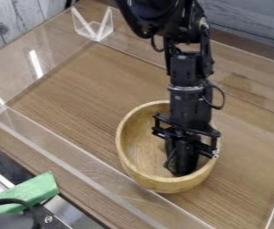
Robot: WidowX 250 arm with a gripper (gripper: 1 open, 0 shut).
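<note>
My black gripper (183, 152) reaches down from the top of the camera view into a round tan bowl (140, 143) on the wooden table (80, 98). Its lower end sits inside the bowl, over the right half. The fingertips are dark and crowded low in the bowl, and I cannot make out whether anything is between them.
A green object (20, 197) lies at the lower left, off the table beside a black cable. A clear plastic piece (91, 25) stands at the back left. The table's left is mostly bare. A white wall edge (253, 18) runs along the back right.
</note>
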